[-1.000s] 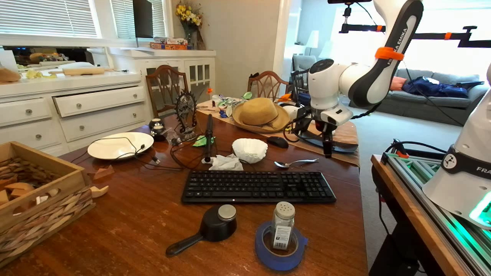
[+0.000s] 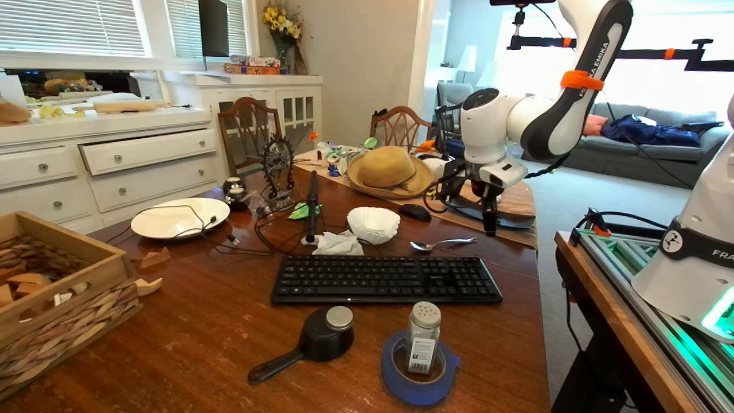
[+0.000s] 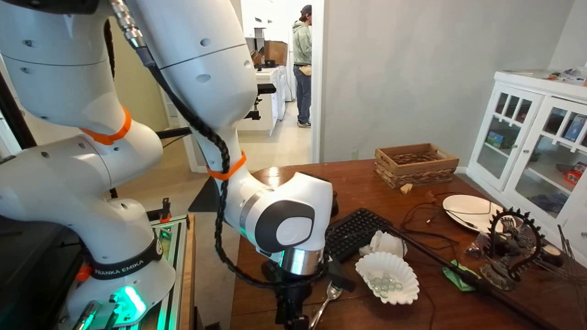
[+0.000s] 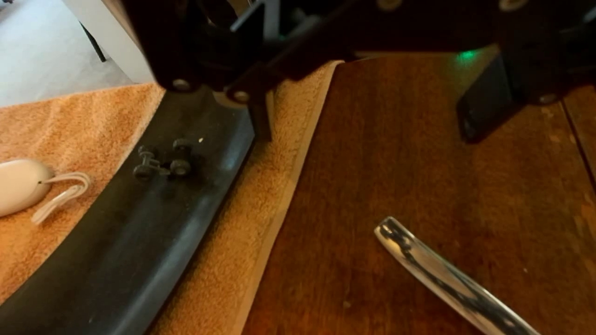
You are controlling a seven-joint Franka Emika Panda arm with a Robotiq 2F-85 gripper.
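Note:
My gripper is open, its two dark fingers far apart with nothing between them. It hangs above the table near the far right edge, seen small in exterior view 1. Below it in the wrist view, the handle of a metal spoon (image 4: pixel 447 273) lies on bare wood. Exterior view 1 shows the whole spoon (image 2: pixel 441 244) between the keyboard (image 2: pixel 386 279) and the mouse (image 2: pixel 416 213). A white fluted bowl (image 3: pixel 388 277) beside the spoon holds several clear glass pieces.
Left of the gripper, the wrist view shows a dark curved board (image 4: pixel 139 223) on an orange towel (image 4: pixel 246 240). Blue tape (image 2: pixel 402 389) surrounds a shaker (image 2: pixel 421 337) near a small black pan (image 2: pixel 323 337). A basket (image 2: pixel 62 296), plate (image 2: pixel 172 219) and hat (image 2: pixel 389 168) occupy other areas.

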